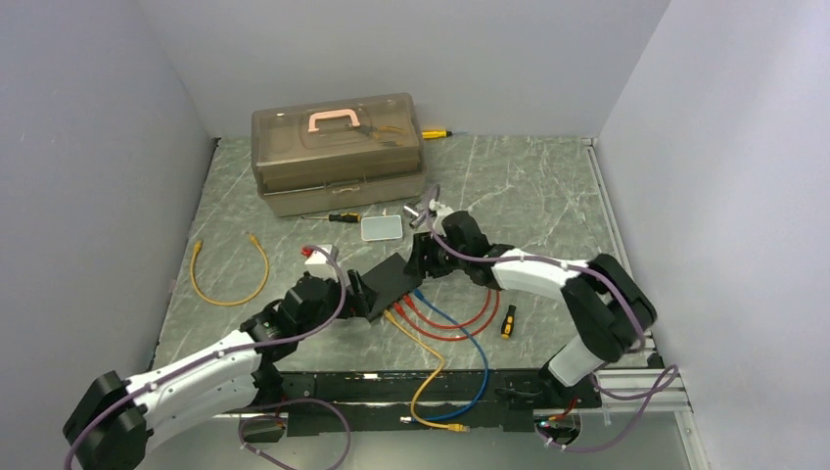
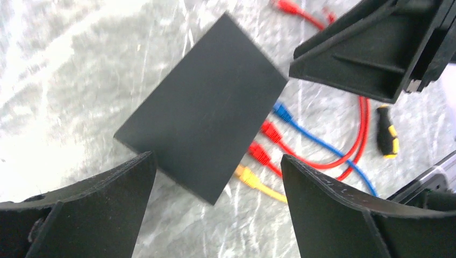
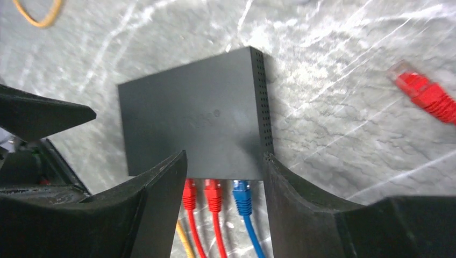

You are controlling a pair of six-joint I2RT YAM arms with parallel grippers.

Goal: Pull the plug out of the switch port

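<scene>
The black switch [image 1: 388, 284] lies flat and turned at an angle on the grey tabletop. Yellow [image 2: 247, 176], red [image 3: 213, 195] and blue plugs [image 3: 242, 196] sit along its front edge, two of the plugs being red. My left gripper [image 1: 363, 294] is at the switch's left side; its fingers stand apart in the left wrist view, the dark top [image 2: 215, 107] beyond them. At the right rear corner is my right gripper [image 1: 418, 257], also open, its fingertips seen over the switch and its ported edge. Whether any finger touches the switch is unclear.
Behind stands a brown toolbox [image 1: 338, 157] with a white box [image 1: 382, 228] before it. A loose red plug [image 3: 427, 97] lies right of the switch. A screwdriver [image 1: 508, 322] and a yellow cable [image 1: 230, 302] lie at either side.
</scene>
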